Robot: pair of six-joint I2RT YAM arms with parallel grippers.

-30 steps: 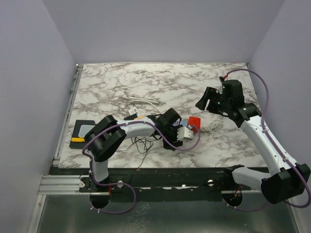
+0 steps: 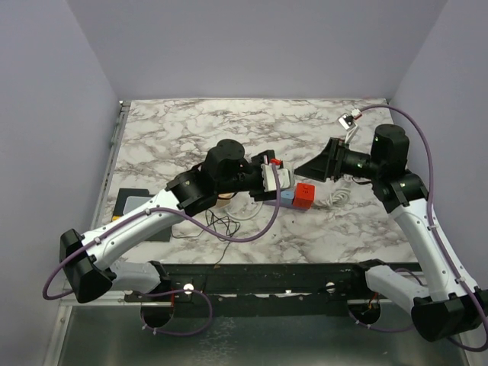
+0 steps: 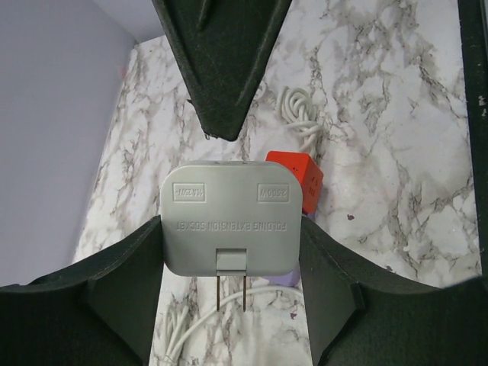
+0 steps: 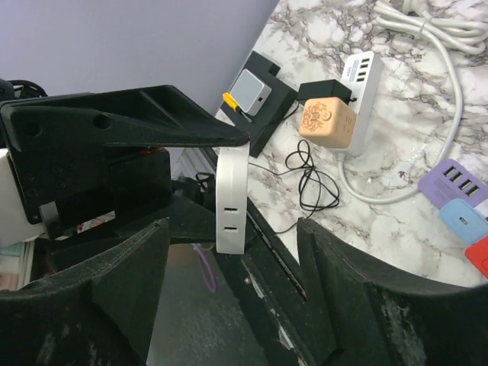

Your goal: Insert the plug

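My left gripper (image 2: 268, 175) is shut on a white plug (image 3: 229, 206), marked "folding extension socket", lifted above the table with two metal pins pointing down in the left wrist view. In the right wrist view the plug (image 4: 232, 200) shows side-on between the left gripper's fingers. My right gripper (image 2: 320, 166) stands open just right of it, its fingers framing the plug from the right wrist camera, apart from it. A white power strip (image 4: 366, 84) lies on the table, with a smaller purple socket block (image 4: 450, 183) nearer the right.
A red cube (image 2: 303, 195), a blue block (image 4: 463, 219), an orange cube (image 4: 328, 122), a black adapter and loose cables lie on the marble table (image 2: 236, 122). A black tray with a silver box (image 4: 250, 90) is at the left. The back of the table is clear.
My left gripper has risen steeply from the table toward the top camera with the plug in it. The right gripper has also risen and moved slightly left and down in the top view.
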